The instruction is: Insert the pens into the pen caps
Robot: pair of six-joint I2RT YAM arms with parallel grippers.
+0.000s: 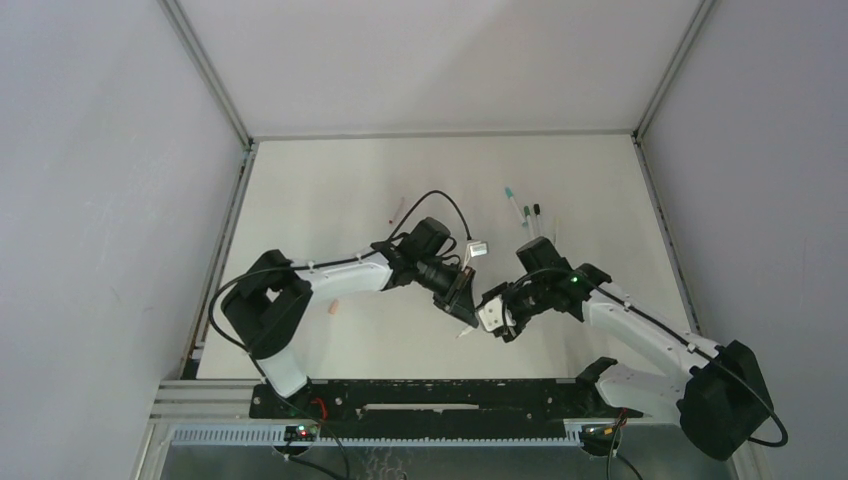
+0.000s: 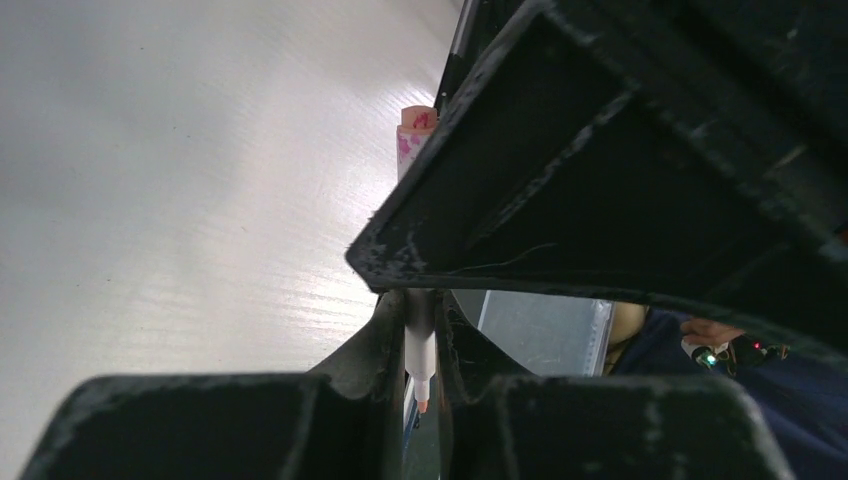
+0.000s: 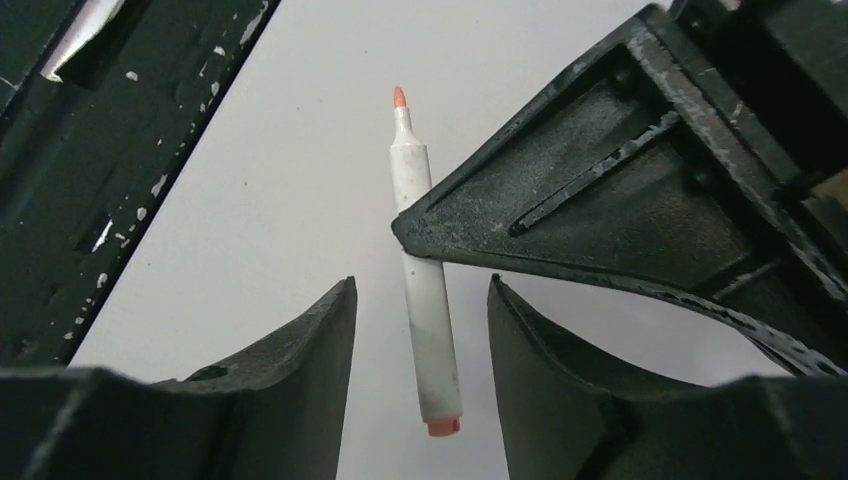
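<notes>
A white pen with an orange tip (image 3: 418, 175) is held upright-looking in the right wrist view, its orange-red rear end lowest. My left gripper is shut on its barrel; one dark left finger (image 3: 540, 190) crosses in front of the pen. On both sides of the barrel stand the spread fingers of my open right gripper, with gaps showing. In the top view the two grippers meet near the front middle, hiding most of the pen. A small orange piece, seemingly a cap (image 1: 333, 306), lies under the left arm.
A thin reddish pen (image 1: 397, 210) lies at back left. At back right lie a teal-ended pen (image 1: 516, 206), a green-ended pen (image 1: 528, 217) and a black-ended pen (image 1: 538, 216). The black rail (image 1: 420, 392) borders the front. White table (image 1: 300, 190) is clear at far left.
</notes>
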